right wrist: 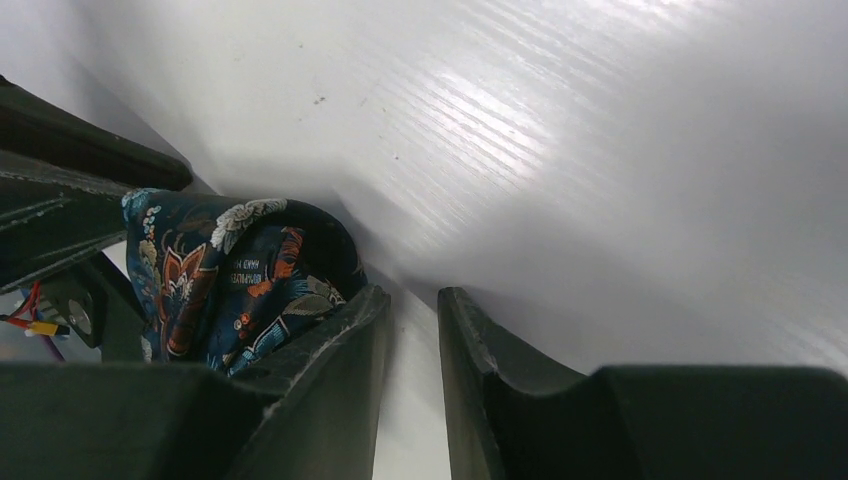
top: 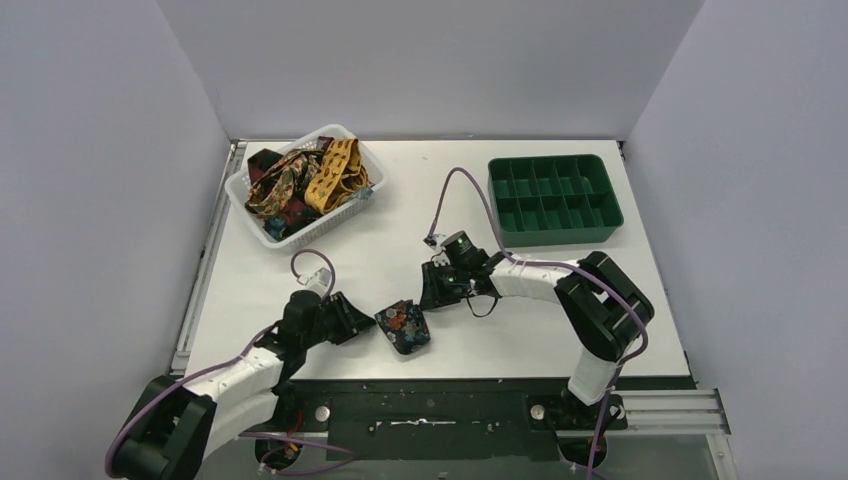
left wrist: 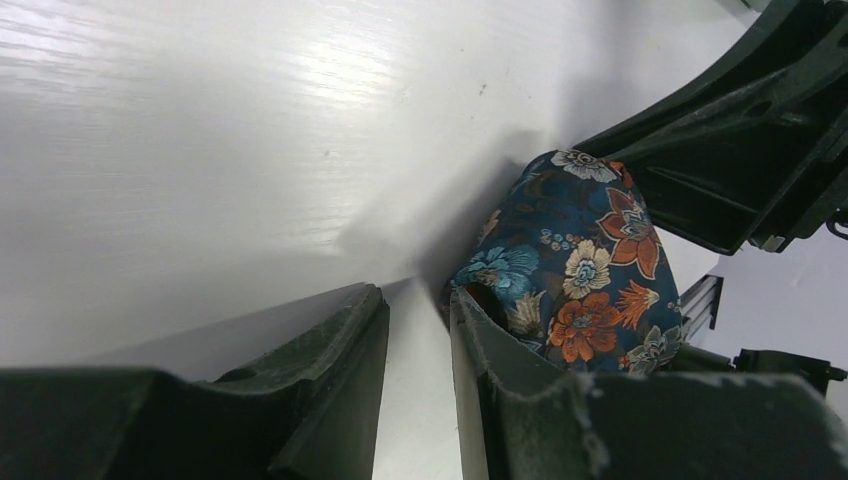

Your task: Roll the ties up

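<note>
A dark floral tie (top: 404, 329), folded into a compact bundle, rests on the white table near its front edge. My left gripper (top: 373, 321) is at the bundle's left side, low over the table. In the left wrist view its fingers (left wrist: 345, 345) stand a little apart, and the tie (left wrist: 585, 270) shows mostly outside the right-hand one. At the bundle's upper right is my right gripper (top: 424, 305). A narrow gap with bare table shows between its fingers; the tie (right wrist: 240, 270) appears beside the left-hand one, and any hold on it is unclear.
A white basket (top: 340, 216) with several crumpled ties stands at the back left. The green divided box (top: 556, 240) at the back right has empty compartments. Between them the table (top: 430, 160) is clear.
</note>
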